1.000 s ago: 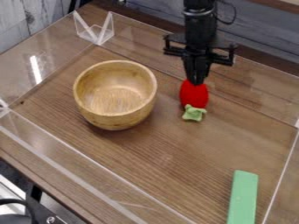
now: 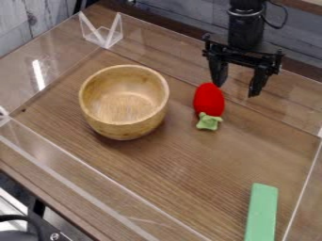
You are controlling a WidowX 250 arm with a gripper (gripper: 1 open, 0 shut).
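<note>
My black gripper (image 2: 236, 72) hangs open at the top right of the wooden table, nothing between its fingers. Below and left of it lies a red object (image 2: 209, 100) with a small green top (image 2: 209, 121) pointing toward the front, like a toy strawberry or vegetable. A large round wooden bowl (image 2: 123, 99) sits left of the red object, empty.
A green block (image 2: 262, 213) lies at the front right. A clear plastic object (image 2: 104, 28) stands at the back left. Dark cables show at the lower left corner. The middle front of the table is clear.
My gripper has moved right, away from above the red object, which now shows more fully in the same place.
</note>
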